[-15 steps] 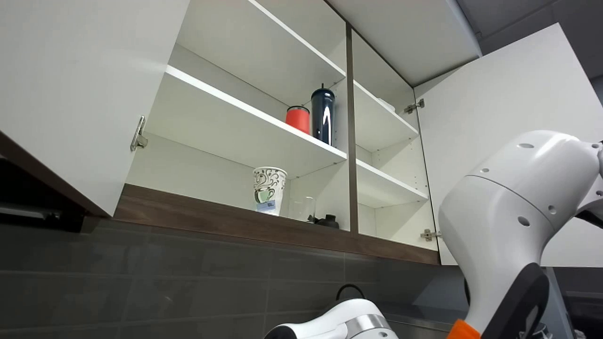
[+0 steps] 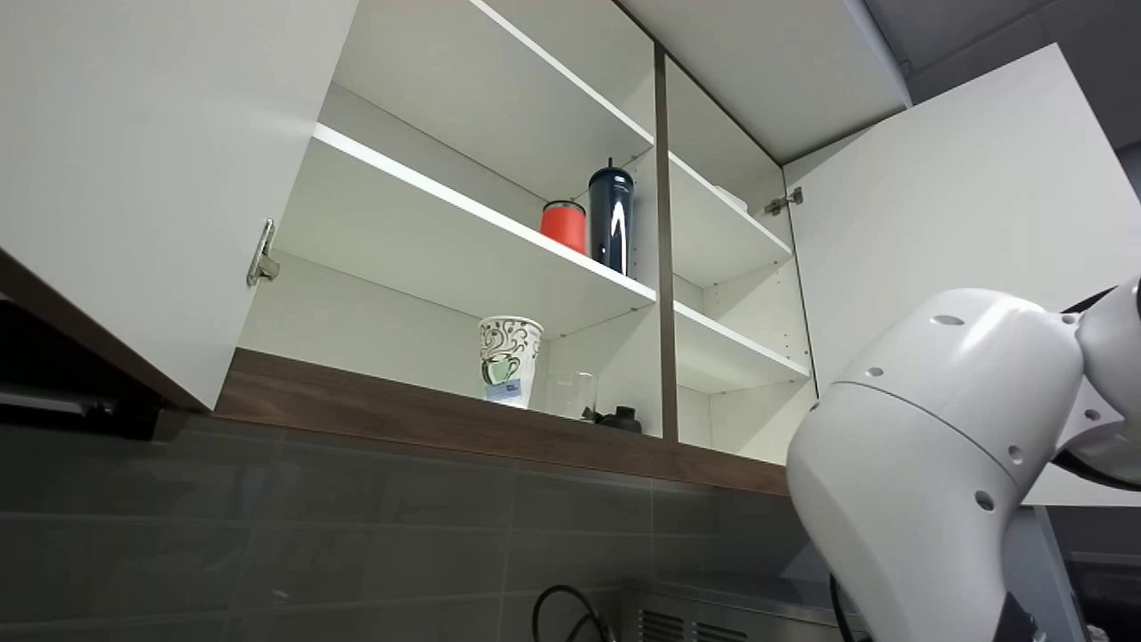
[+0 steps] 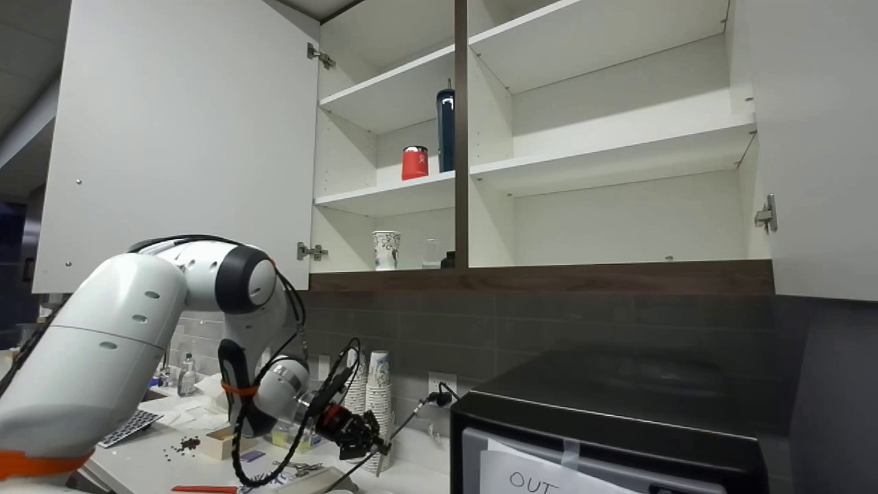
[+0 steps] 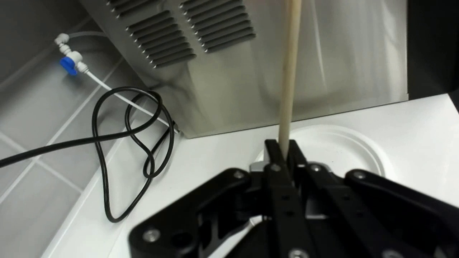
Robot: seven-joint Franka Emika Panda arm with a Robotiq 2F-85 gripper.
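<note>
My gripper is shut on a thin, pale wooden stick [image 4: 289,77], which rises from between the fingertips to the top edge of the wrist view. Its far end lies outside that view. In exterior view 2 the gripper [image 3: 374,440] hangs low over the counter, left of the black appliance, and the stick cannot be told apart there from a dark cord. Behind the fingers, a white plate [image 4: 376,157] rests on the counter [image 4: 424,129] beside a vented metal appliance [image 4: 236,94].
A black cable [image 4: 101,165] lies looped left of the gripper, near a blue-handled valve [image 4: 68,64]. Overhead, the open cabinet holds a patterned paper cup [image 2: 511,358], a red tumbler [image 2: 563,225] and a dark bottle [image 2: 611,219]. Stacked cups [image 3: 378,395] stand behind the gripper.
In exterior view 1 the upper arm has swung left and lower, now covering the right door's lower hinge. The cabinet's contents look unmoved.
</note>
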